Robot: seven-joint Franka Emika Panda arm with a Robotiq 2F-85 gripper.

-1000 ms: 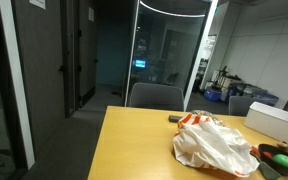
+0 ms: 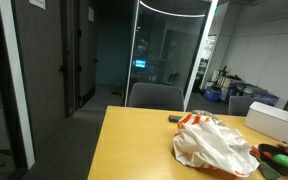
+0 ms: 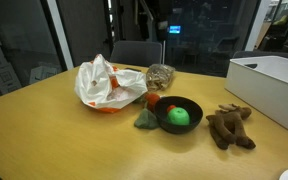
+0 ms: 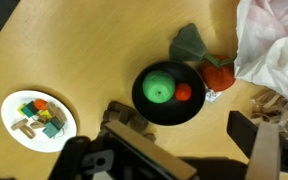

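Note:
In the wrist view a black bowl (image 4: 189,113) holds a green ball-like item (image 4: 158,87) and a smaller red one (image 4: 183,92). My gripper is open above the table, its fingers spread with nothing held. A brown plush toy (image 4: 122,113) lies left of the bowl, partly behind a finger; it also shows right of the bowl (image 3: 180,128) in exterior view 2. A dark green piece (image 4: 188,46) and a red-orange item (image 4: 218,76) rest beside the bowl.
A crumpled white and orange bag (image 3: 109,86) covers part of the table, with a clear crinkled package (image 3: 160,77) behind it. A white box (image 3: 269,88) stands at the right. Small coloured pieces sit on a white plate (image 4: 62,139). The table's left side is free.

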